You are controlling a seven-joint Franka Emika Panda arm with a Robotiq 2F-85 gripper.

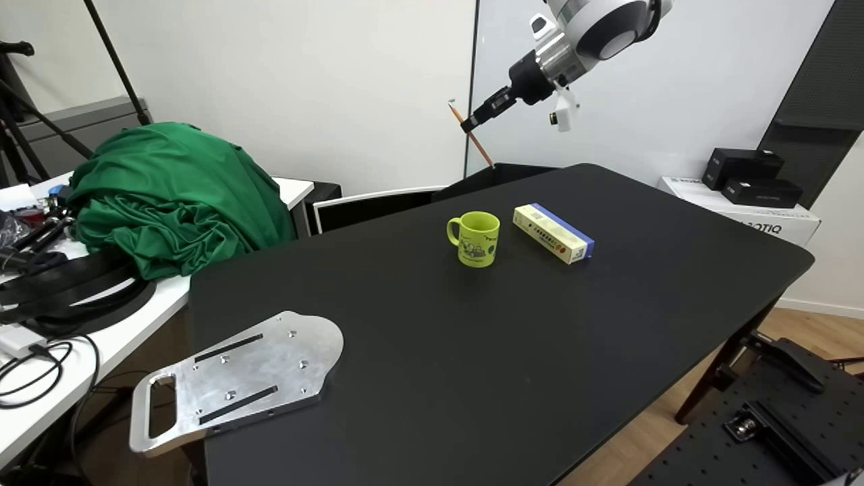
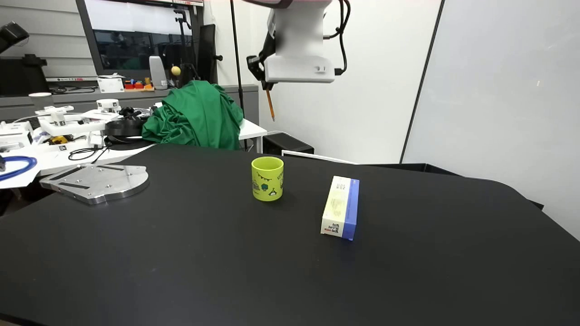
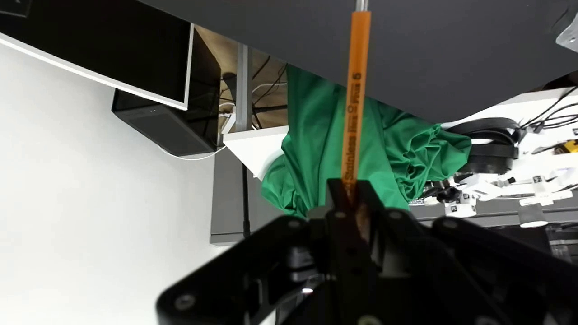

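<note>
My gripper (image 1: 470, 123) is shut on a thin orange stick (image 1: 481, 149) marked with dark lettering, high above the far side of the table. In the wrist view the orange stick (image 3: 355, 92) runs up from between my fingers and ends in a silvery metal part at the top edge. Exterior view 2 shows the stick (image 2: 270, 106) hanging steeply downward, its upper part hidden by the gripper. On the table stands a lime-green mug (image 1: 478, 239), upright, its opening facing up. Beside it lies a long cream and blue box (image 1: 552, 233). The gripper touches neither.
A silver metal plate (image 1: 243, 376) with a handle sits at the black table's left corner. Beyond that edge, green cloth (image 1: 170, 194) is heaped on a cluttered white side table. The table's front and middle (image 1: 470, 356) are bare. A wall stands behind.
</note>
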